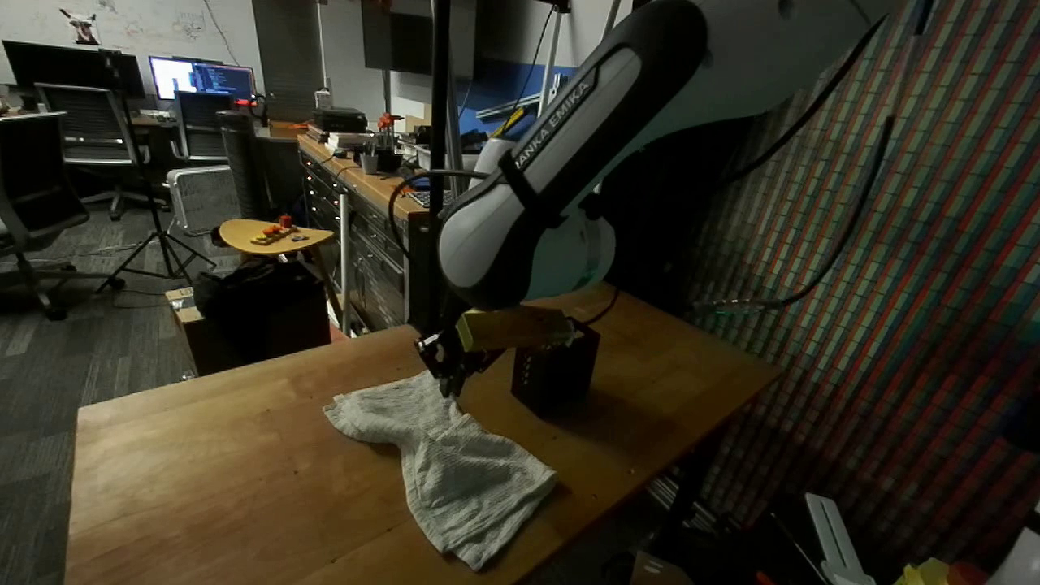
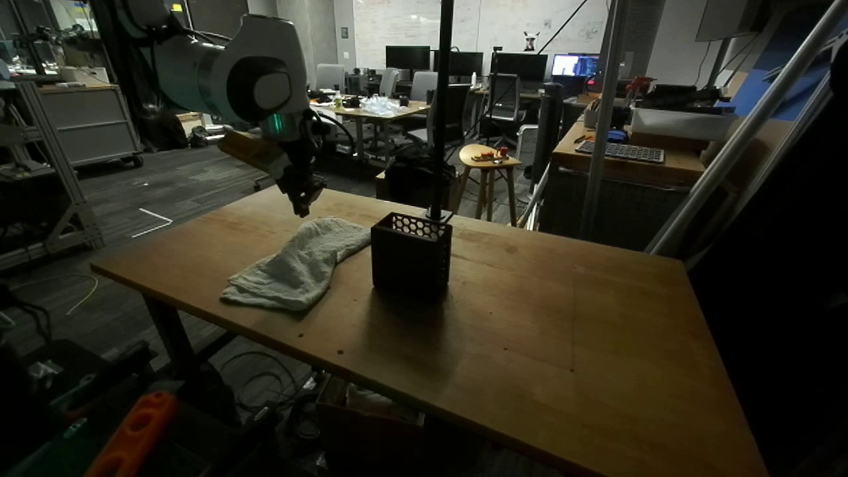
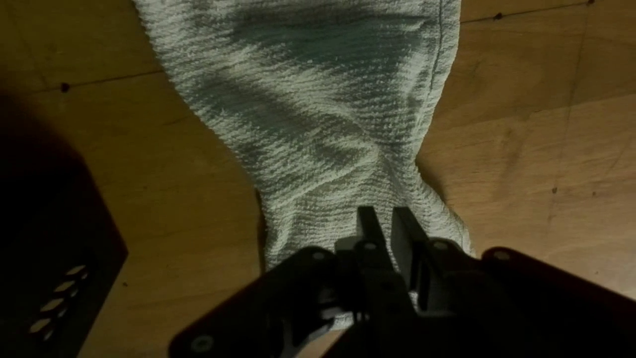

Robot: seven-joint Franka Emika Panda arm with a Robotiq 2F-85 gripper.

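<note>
A pale, ribbed cloth (image 1: 478, 478) lies rumpled on the table, narrowed at its middle. My gripper (image 1: 448, 388) is over its far edge in exterior view 1. In exterior view 2 the gripper (image 2: 301, 211) hangs just above the cloth (image 2: 290, 266), with no cloth seen drawn up to it. In the wrist view the gripper has its fingertips a narrow gap apart, and the cloth (image 3: 322, 119) shows between and beyond them. Whether they pinch anything cannot be made out.
A black box with honeycomb holes (image 2: 411, 258) stands on the table (image 2: 556, 342) close to the cloth. In exterior view 1 the box (image 1: 556, 375) is partly behind the wrist. Wide stretches of tabletop are bare.
</note>
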